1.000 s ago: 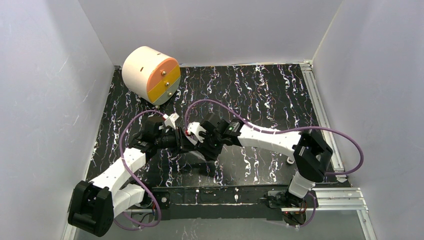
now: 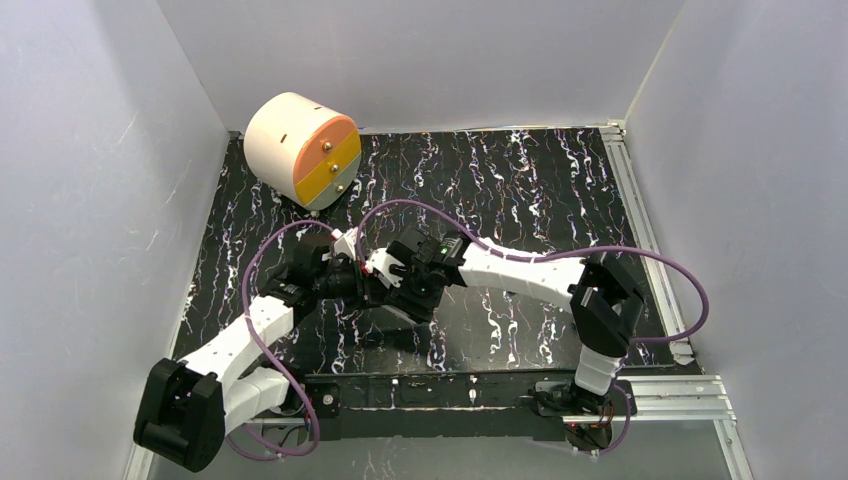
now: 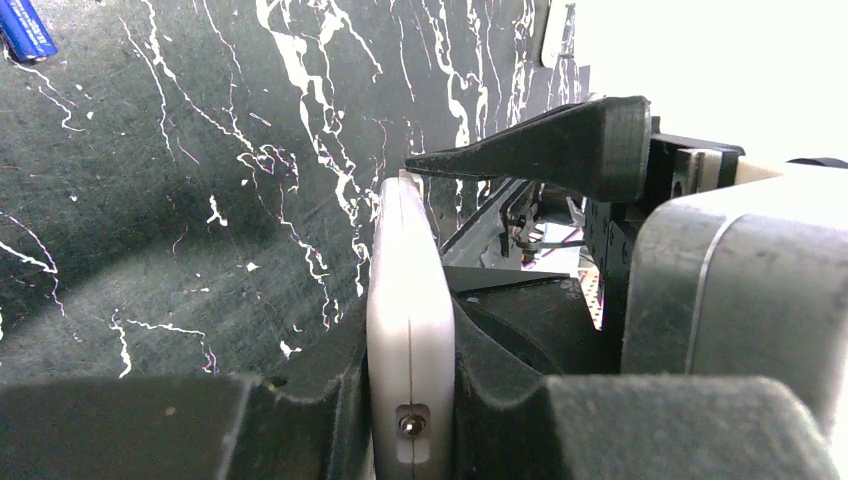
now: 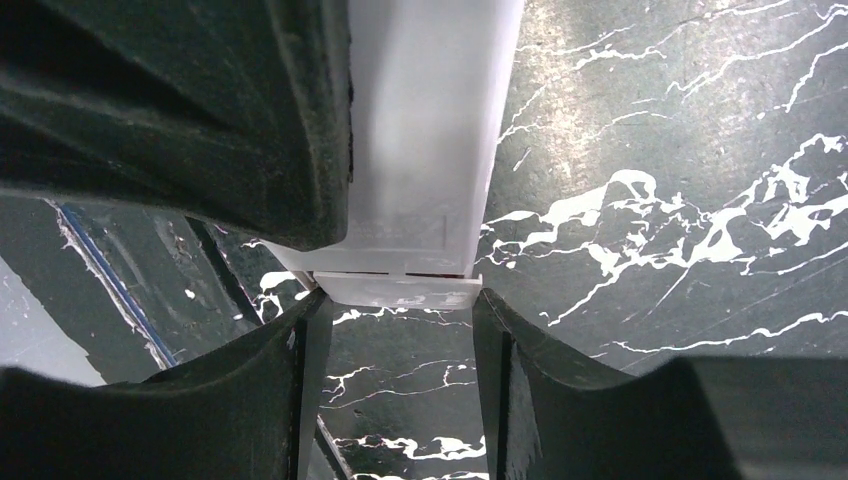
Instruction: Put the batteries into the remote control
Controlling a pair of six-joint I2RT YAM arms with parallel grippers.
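The white remote (image 3: 410, 310) is upright in my left gripper (image 2: 365, 290), which is shut on it; in the left wrist view its narrow side faces the camera. In the right wrist view the remote's back (image 4: 420, 150) fills the upper middle, a left-gripper finger over it. My right gripper has its fingertips at either side of a pale strip at the remote's end, seemingly the battery cover; whether it grips it I cannot tell. A blue battery (image 3: 25, 25) lies on the table in the left wrist view.
A round cabinet (image 2: 300, 150) with coloured drawers stands at the back left of the marble table. The back right of the table is clear. Both arms meet over the front middle, close together.
My right arm has shifted slightly left, its elbow most visibly, with the wrist moving a little toward the left gripper. The left arm is almost unchanged.
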